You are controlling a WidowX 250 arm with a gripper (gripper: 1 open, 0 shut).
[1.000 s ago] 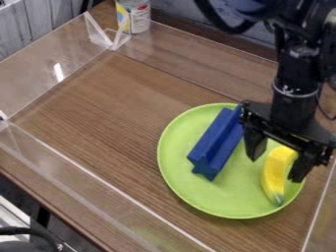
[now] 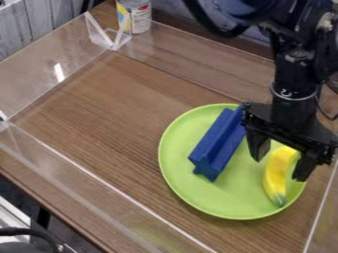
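My black gripper (image 2: 282,150) is open, low over the right side of a green plate (image 2: 185,158), its fingers around the upper part of a yellow banana (image 2: 275,183). A blue block (image 2: 216,144) lies on the plate to the left of the banana. Whether the fingers touch the banana, I cannot tell.
A can (image 2: 133,15) stands at the back left. The wooden table (image 2: 93,138) is bare left of the plate. Clear panels line its left edge, and a dark cable crosses the bottom left corner.
Over the last second my gripper has shifted very slightly. The plate, banana and blue block look unmoved.
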